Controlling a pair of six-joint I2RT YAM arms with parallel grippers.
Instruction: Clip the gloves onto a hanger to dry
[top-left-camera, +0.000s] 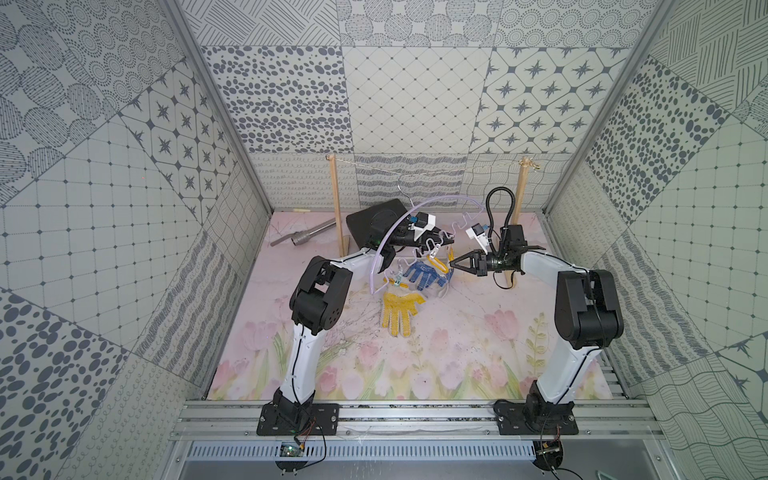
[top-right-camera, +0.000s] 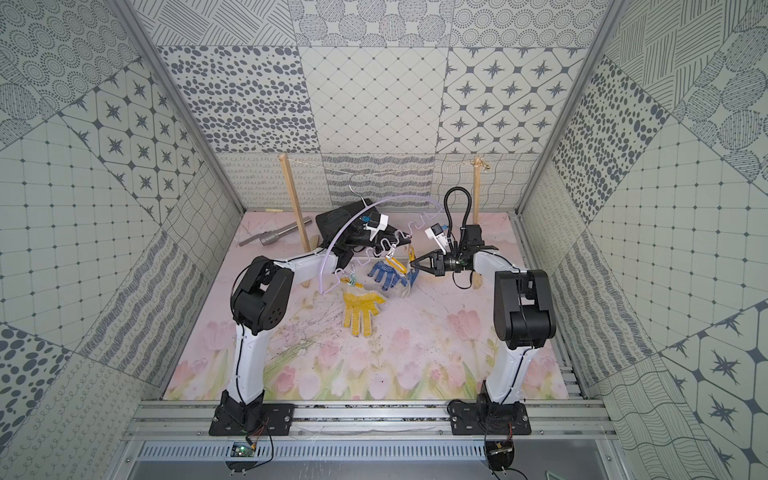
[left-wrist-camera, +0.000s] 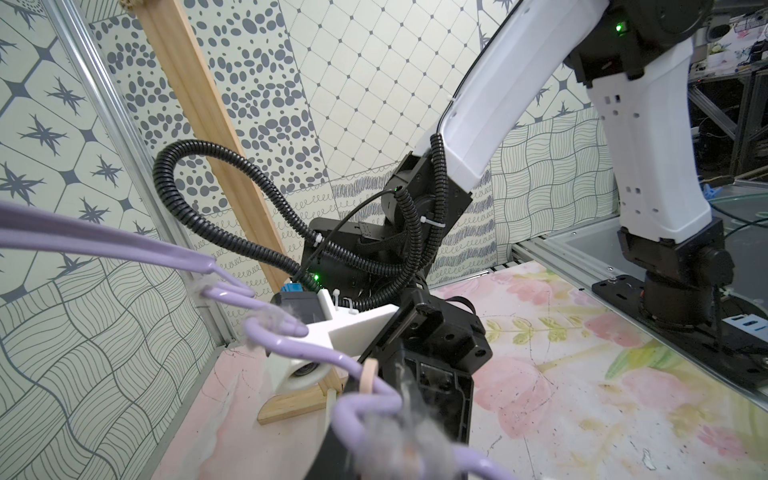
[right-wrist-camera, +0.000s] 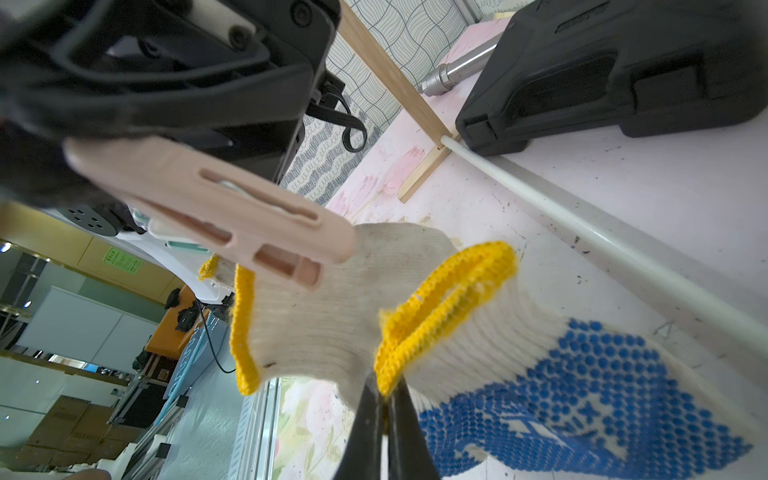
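Observation:
A lilac hanger (left-wrist-camera: 128, 240) with clips is hung by its hook from the line, and my left gripper (top-left-camera: 444, 239) is shut on it. A pink clip (right-wrist-camera: 216, 208) hangs beside that gripper, above the gloves. My right gripper is shut on the yellow-edged cuff of a blue-dotted glove (right-wrist-camera: 560, 408), just right of and below the clip. A yellow glove (top-left-camera: 400, 312) hangs from a clip of the hanger in the middle, and its pale cuff is behind in the right wrist view.
A black case (right-wrist-camera: 608, 72) and a metal tool (right-wrist-camera: 468, 64) lie at the back left, by a wooden stand (top-left-camera: 336, 200) with a line. The front of the table is clear.

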